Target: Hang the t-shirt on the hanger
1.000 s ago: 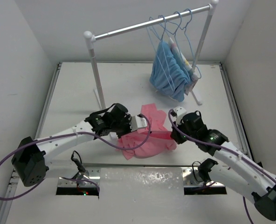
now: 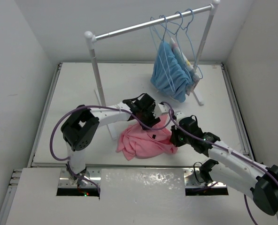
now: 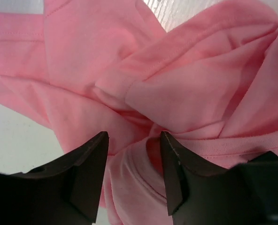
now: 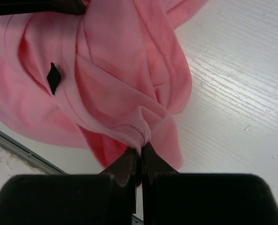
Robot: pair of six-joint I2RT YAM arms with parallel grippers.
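The pink t-shirt [image 2: 141, 143] lies crumpled on the white table under both arms, with a small dark patch on it. My left gripper [image 2: 154, 125] is over the shirt's upper part; in the left wrist view its fingers [image 3: 179, 187] stand apart with pink folds between and beneath them. My right gripper [image 2: 175, 137] is at the shirt's right side, shut on a gathered edge of the fabric [image 4: 138, 131], as the right wrist view shows. Blue hangers [image 2: 187, 35] hang on the white rack's bar [image 2: 129, 30].
A blue garment [image 2: 169, 75] and a pale printed item [image 2: 193, 82] hang at the rack's right, behind the arms. The table is bare at the back left. A metal rail edge [image 2: 73, 164] runs along the front, with grey walls on both sides.
My left gripper has moved right and down onto the shirt, its arm now bent differently. My right gripper has shifted slightly on the right side, with fabric still in it.
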